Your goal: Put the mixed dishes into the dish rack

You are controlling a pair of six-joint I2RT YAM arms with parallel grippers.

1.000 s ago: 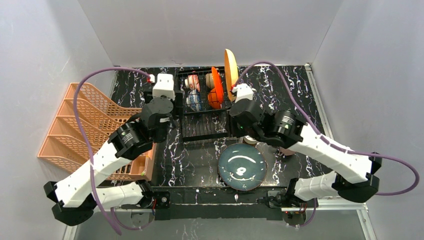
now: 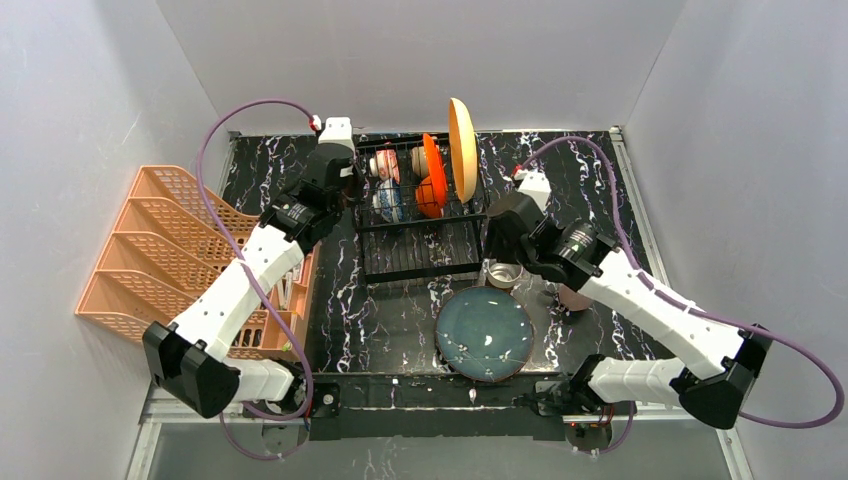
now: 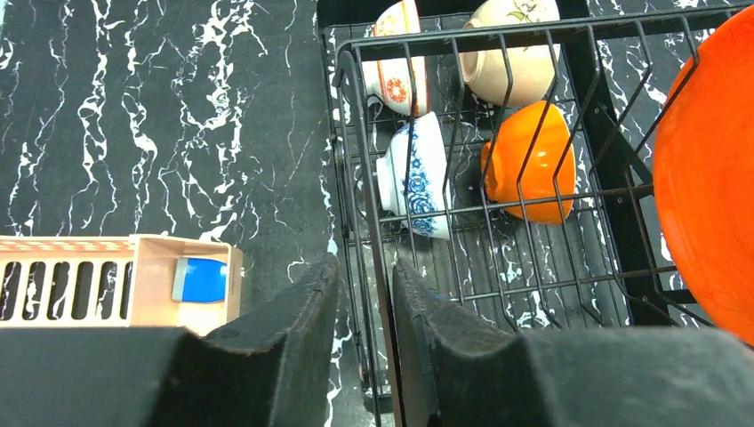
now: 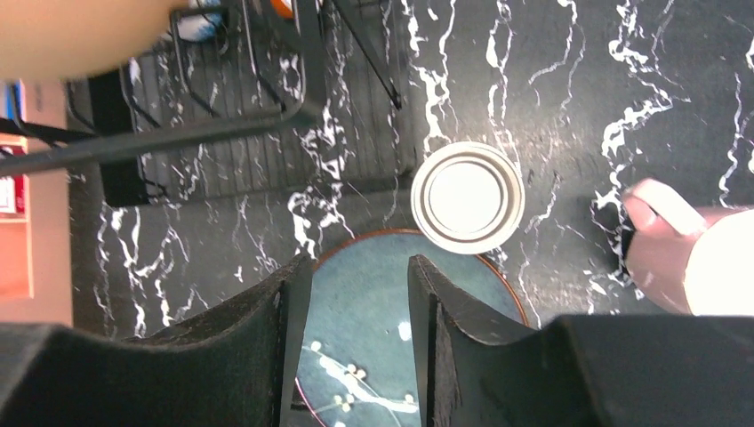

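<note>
The black dish rack [image 2: 420, 270] holds an orange plate [image 3: 707, 178], a yellow plate [image 2: 462, 150] and several bowls and cups, including a blue-white bowl [image 3: 418, 178]. My left gripper is at the rack's left edge, part open with a rack wire between or just behind its fingers. My right gripper stands open and empty at the rack's front right, over a blue-grey plate [image 2: 484, 334]. Beside that plate are a small metal cup [image 4: 468, 197] and a pink mug [image 4: 676, 267].
An orange plastic organiser [image 2: 160, 250] fills the left side. The dark counter [image 2: 550, 160] is clear at the back right, and grey walls surround the workspace.
My left arm has moved toward the back and right, onto the rack's left edge. My right gripper has moved right, away from the rack, uncovering more of the metal cup.
</note>
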